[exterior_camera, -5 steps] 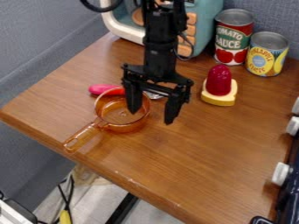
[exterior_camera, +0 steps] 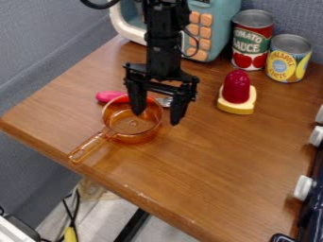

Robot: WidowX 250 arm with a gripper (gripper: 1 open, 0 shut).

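The black gripper hangs over an orange translucent pan with its handle toward the lower left. One finger is down over the pan's bowl, the other to the right of it; the fingers stand apart, with nothing seen held between them. A pink handled utensil lies behind the pan, its metal end partly hidden by the gripper.
A red object on a yellow base sits to the right. Two cans and a teal toy appliance stand at the back. A dark device borders the right edge. The front-middle table is clear.
The gripper has shifted slightly left and up over the last second. The objects on the table look unchanged.
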